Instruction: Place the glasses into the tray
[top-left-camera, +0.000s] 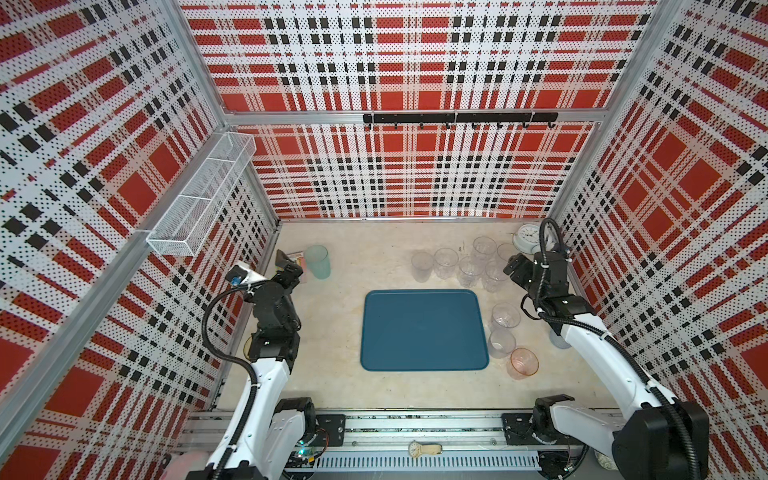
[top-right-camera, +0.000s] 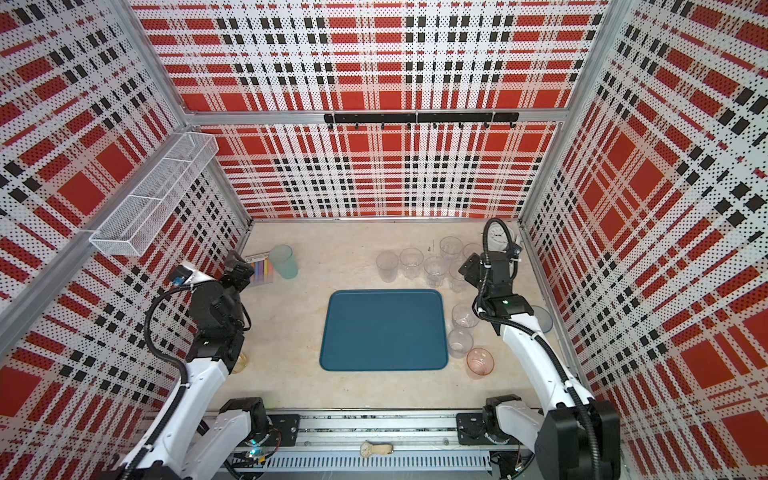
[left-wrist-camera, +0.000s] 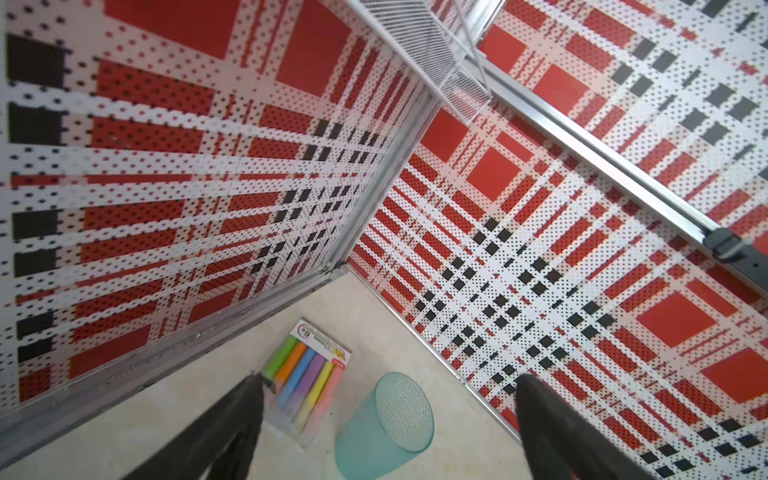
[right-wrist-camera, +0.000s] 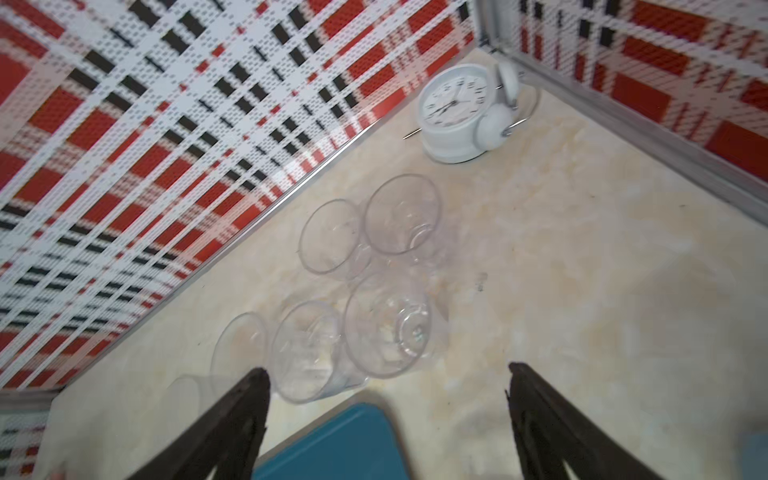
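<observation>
The empty blue tray (top-left-camera: 424, 329) lies mid-table. Several clear glasses (top-left-camera: 445, 262) stand close together behind its right half. Two more clear glasses (top-left-camera: 502, 343) and an orange-tinted glass (top-left-camera: 523, 364) stand along its right side. In the top left view my right gripper (top-left-camera: 516, 268) is open above the table by the back group's right end; in the right wrist view clear glasses (right-wrist-camera: 388, 324) lie ahead of its spread fingers (right-wrist-camera: 552, 424). A teal glass (left-wrist-camera: 384, 428) stands at the back left. My left gripper (top-left-camera: 289, 268) is open and empty, left of it.
A white alarm clock (right-wrist-camera: 460, 108) stands in the back right corner. Packed coloured markers (left-wrist-camera: 308, 380) lie beside the teal glass. A yellow glass (top-right-camera: 240, 362) is partly hidden by my left arm. A wire basket (top-left-camera: 204, 192) hangs on the left wall.
</observation>
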